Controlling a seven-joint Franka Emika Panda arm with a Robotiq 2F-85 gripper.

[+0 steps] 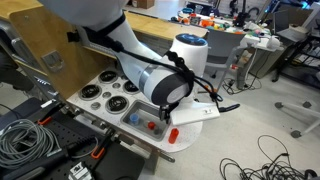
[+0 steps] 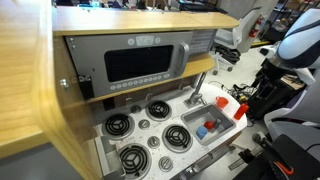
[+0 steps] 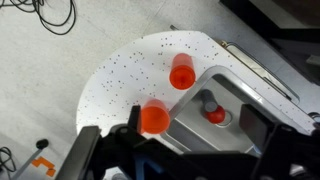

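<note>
My gripper is open, its dark fingers wide apart at the bottom of the wrist view with nothing gripped. Below it, an orange cup (image 3: 155, 117) sits on the round white surface, near the left finger. A taller red-orange cup (image 3: 181, 72) stands farther up, close to the sink (image 3: 246, 93). Inside the sink lies a red object (image 3: 213, 113) with a grey part. A blue object (image 2: 202, 132) is also in the sink. In the first exterior view, my hand hides the orange cup.
Several stove burners (image 2: 134, 156) lie left of the sink, with a microwave (image 2: 135, 60) behind them. Shelving (image 2: 200, 20) runs along the back. A cable (image 3: 55, 20) lies on the floor beyond the round surface.
</note>
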